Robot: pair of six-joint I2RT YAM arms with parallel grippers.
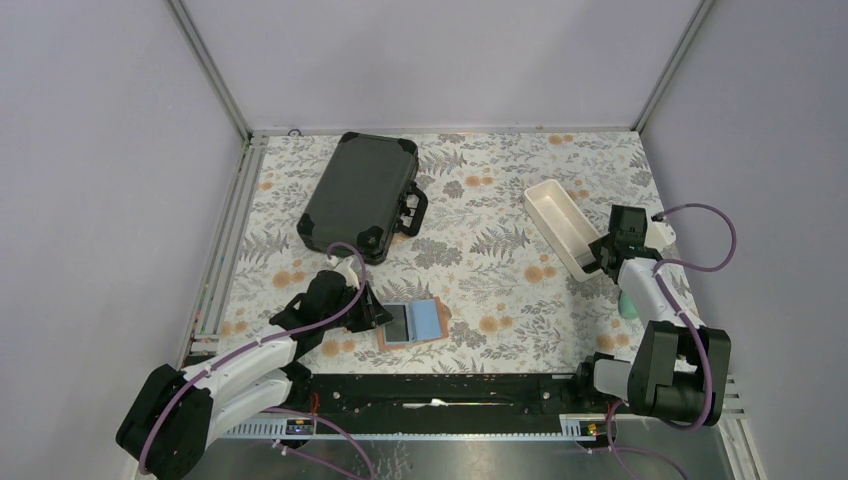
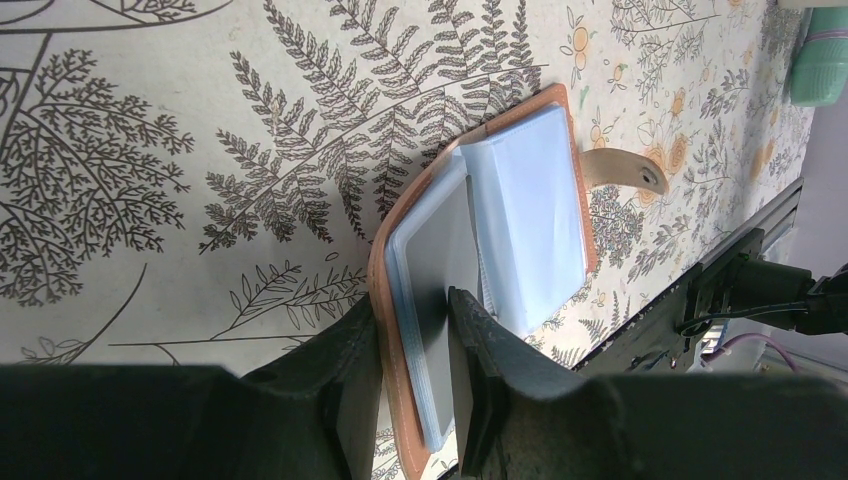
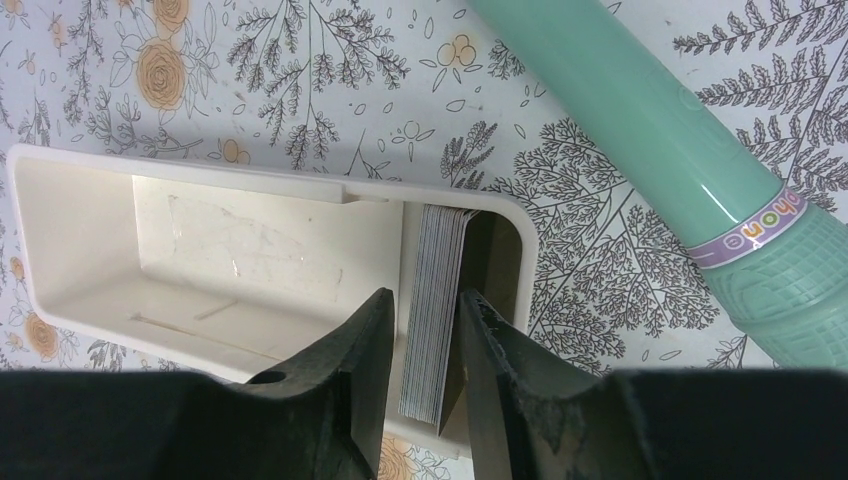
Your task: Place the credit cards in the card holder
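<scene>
The open card holder (image 2: 530,210), with tan cover and pale blue sleeves, lies at the front left. My left gripper is at its left edge, fingers part open over the cover and sleeve; whether they grip it is unclear. On the right, a white box (image 3: 230,240) holds an upright stack of thin cards (image 3: 432,310) in its end compartment. My right gripper has its fingers part open, one either side of the stack's upper face, low in the box.
A green bottle (image 3: 640,130) lies beside the box on the right. A black case (image 1: 355,190) lies at the back left. The middle of the table is clear.
</scene>
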